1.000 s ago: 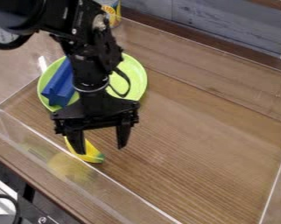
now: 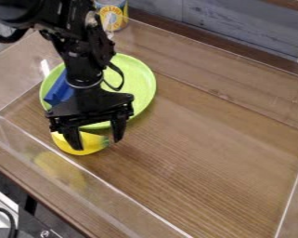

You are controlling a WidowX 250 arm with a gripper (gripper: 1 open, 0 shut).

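My black gripper [image 2: 96, 130] is open, its fingers straddling a yellow banana-like object [image 2: 71, 145] with a green tip, low on the left of the wooden table. Behind the gripper lies a green plate [image 2: 136, 82], partly hidden by the arm, with a blue object [image 2: 56, 90] on its left part.
A can [image 2: 111, 17] stands at the back beside the grey wall. The right and middle of the table [image 2: 213, 149] are clear. A clear edge strip runs along the near left side.
The gripper has shifted a little left and up in view. The yellow object has turned from slanting steeply to lying more nearly level, higher in view.
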